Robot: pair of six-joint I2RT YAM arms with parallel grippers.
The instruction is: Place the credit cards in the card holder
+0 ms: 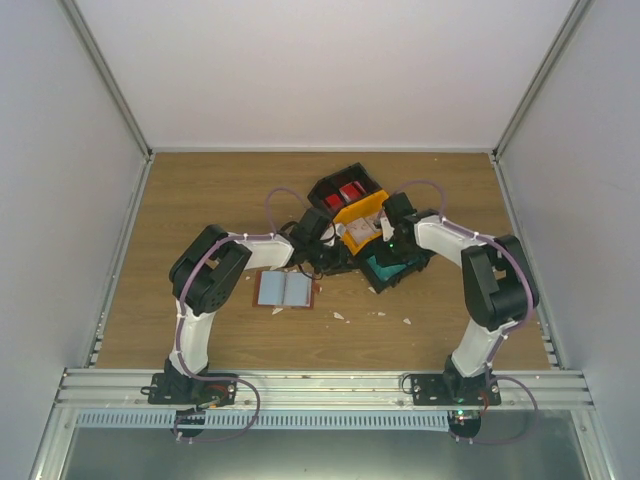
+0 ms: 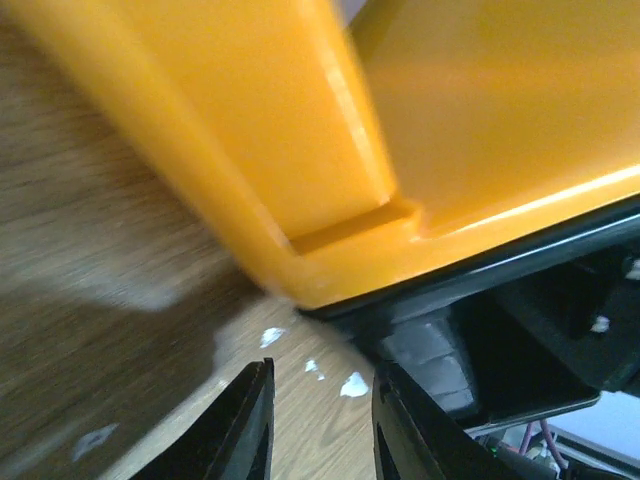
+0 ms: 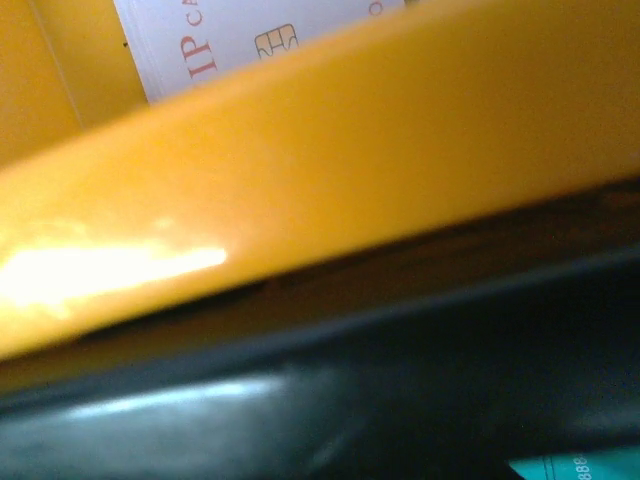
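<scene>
The card holder (image 1: 284, 289), brown-edged with pale insides, lies open on the table at left. Cards lie in boxes right of centre: red cards (image 1: 351, 192) in the rear, a whitish card (image 3: 250, 40) in the yellow one, teal cards (image 1: 386, 269) in the front black one. My left gripper (image 1: 345, 262) is at the front box's left side; in its wrist view the left gripper has its fingers parted, only table showing between. My right gripper (image 1: 394, 250) is at the front box; its fingers are hidden, so any hold cannot be seen.
The rear black box (image 1: 322, 190), yellow box (image 1: 350, 213) and front black box (image 1: 378, 289) stand in a slanting row, close together. Small white scraps (image 1: 338, 316) lie on the table. Bare wood stretches across the front and far left.
</scene>
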